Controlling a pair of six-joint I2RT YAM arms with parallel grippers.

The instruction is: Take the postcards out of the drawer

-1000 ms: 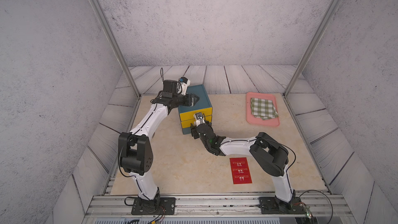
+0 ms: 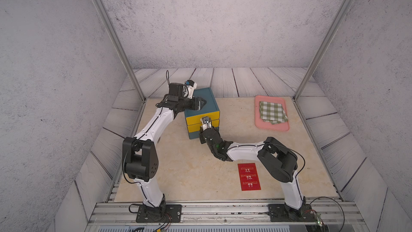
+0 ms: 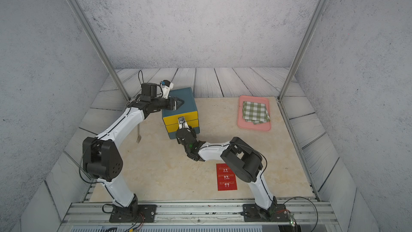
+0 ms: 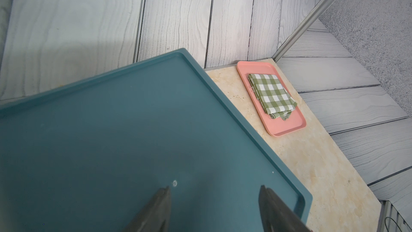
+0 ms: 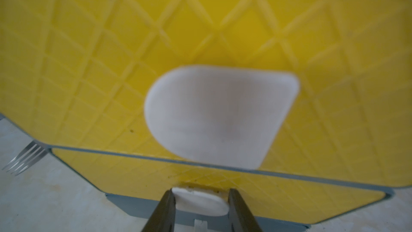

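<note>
A blue cabinet [image 2: 205, 98] with two yellow drawer fronts stands left of the table's middle, both drawers closed. The upper drawer [image 5: 107, 116] has a large white handle [image 5: 218, 111]. Below it, the lower drawer [image 5: 296, 193] has a small white handle [image 5: 199, 202]. My right gripper has one finger at each end of that lower handle, close against it; whether it clamps it, I cannot tell. Over the cabinet's top, my left gripper stands open with nothing between its fingers. No postcards show inside the closed drawers.
A red printed sheet [image 2: 249, 176] lies on the table in front of the right arm. At the right is a pink tray [image 2: 259, 122] with a green checked cloth [image 2: 273, 111]. A fork [image 3: 138, 137] lies left of the cabinet. The front left tabletop is clear.
The right gripper's fingers have drawn closer together at the lower drawer, and its arm has shifted very slightly. The left arm and the drawers have not visibly moved.
</note>
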